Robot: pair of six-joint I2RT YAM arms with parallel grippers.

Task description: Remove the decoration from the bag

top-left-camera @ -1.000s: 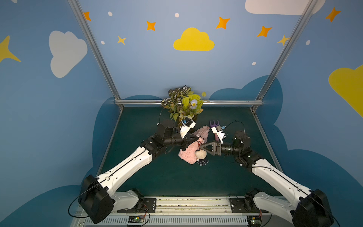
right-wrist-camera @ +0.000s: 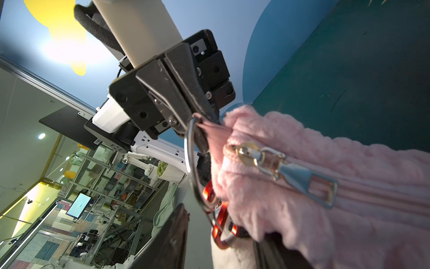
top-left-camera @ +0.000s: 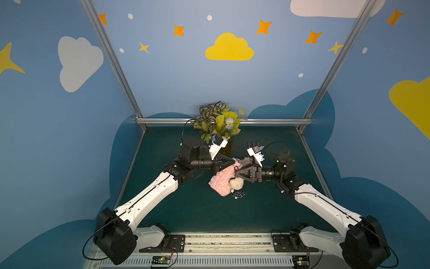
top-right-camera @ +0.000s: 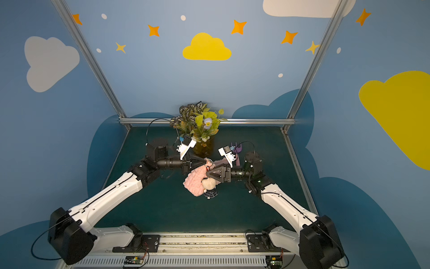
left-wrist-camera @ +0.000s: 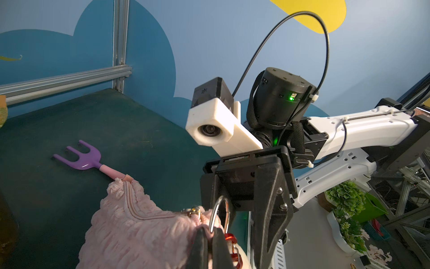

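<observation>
The fluffy pink bag [top-left-camera: 220,183] is held up above mid-table. My left gripper is shut on a small pink tab [right-wrist-camera: 214,134] at the bag's zipper end. A silver ring [right-wrist-camera: 191,165] passes by that tab, and a red clasp [right-wrist-camera: 220,224] is at its lower end. The decoration [top-left-camera: 236,183], a cream plush with a dark plaid part, lies against the bag's side. My right gripper [top-left-camera: 238,173] is part open around the clasp area, its fingers [right-wrist-camera: 172,237] apart. Whether they touch the clasp cannot be told.
A potted plant [top-right-camera: 203,145] stands behind the bag. A purple toy fork [left-wrist-camera: 87,157] with a pink handle lies behind, to the right. The table's front and both sides are clear.
Both grippers have shifted slightly left, and the bag's near end and the decoration have moved a little left and toward the front. The left gripper stays at the tab.
</observation>
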